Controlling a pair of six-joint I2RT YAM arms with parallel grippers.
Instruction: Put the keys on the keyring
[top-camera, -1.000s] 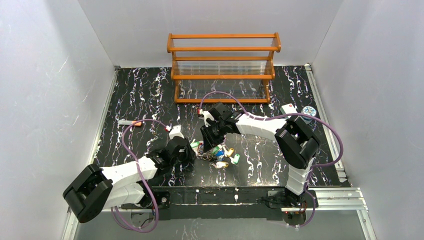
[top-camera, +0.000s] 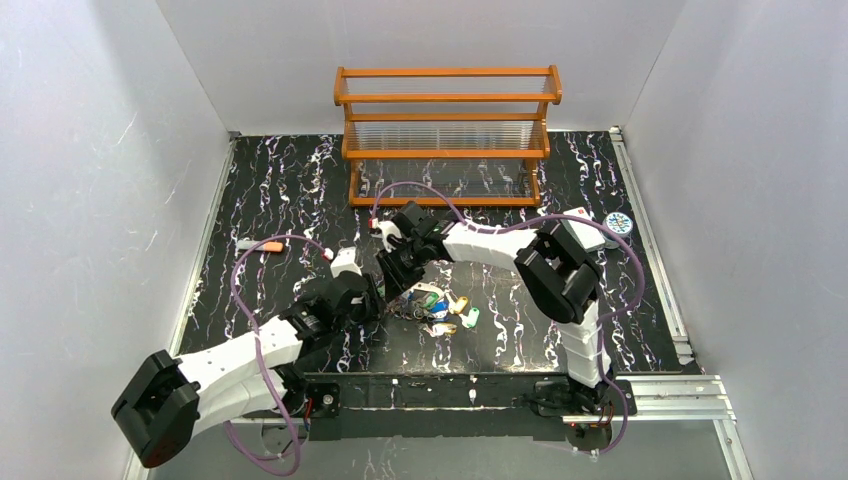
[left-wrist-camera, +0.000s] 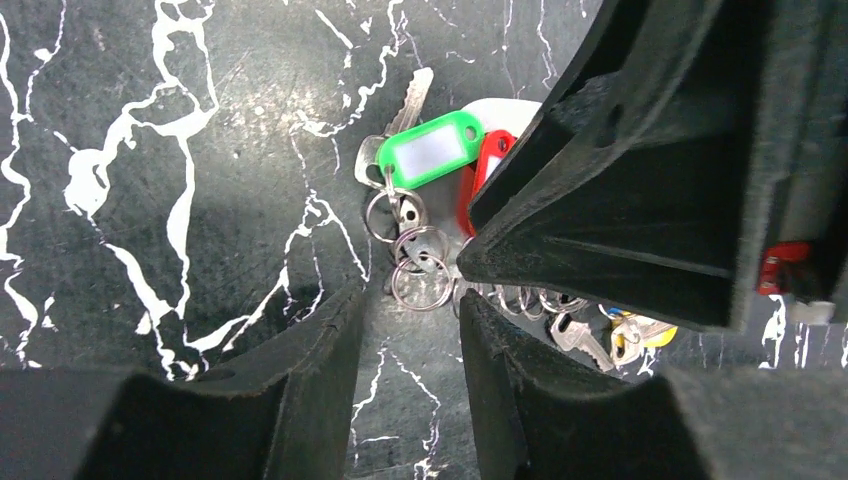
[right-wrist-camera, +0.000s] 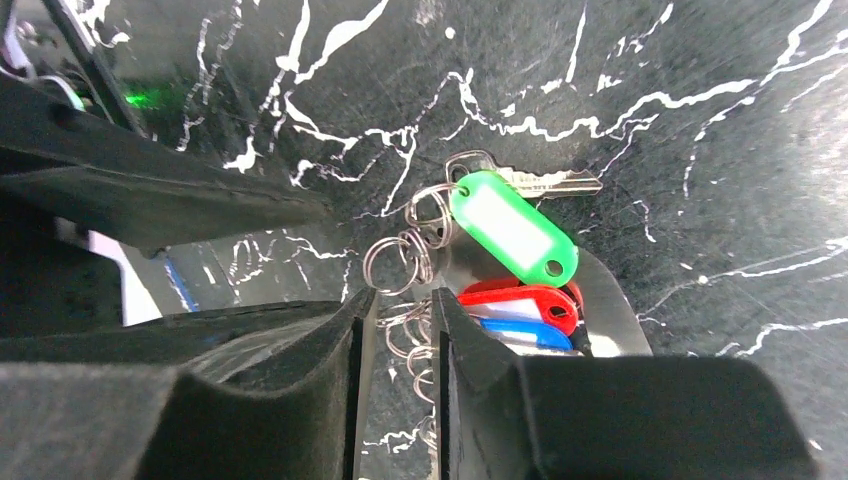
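In the left wrist view my left gripper stands open, and linked wire rings (left-wrist-camera: 422, 282) lie in line with the space between its fingertips. A green tag (left-wrist-camera: 432, 152) with a silver key (left-wrist-camera: 412, 98) hangs on the upper rings. My right gripper is open by a narrow gap, its tips over the rings just below the green tag (right-wrist-camera: 512, 226). Whether its fingers touch a ring cannot be made out. Red (right-wrist-camera: 530, 300) and blue tags (right-wrist-camera: 528, 332) overlap under the green one. In the left wrist view, the right gripper's dark fingers cover part of the bunch.
More keys and tags (top-camera: 440, 328) spread to the right of the grippers. A wooden rack (top-camera: 450, 157) stands at the back. An orange-ended tool (top-camera: 262, 246) lies at left; a white box (top-camera: 585, 230) and a round white item (top-camera: 619, 224) sit at right.
My right gripper has moved left, toward the left gripper, and the two now nearly meet over the keys' left end. The left arm has shifted slightly left.
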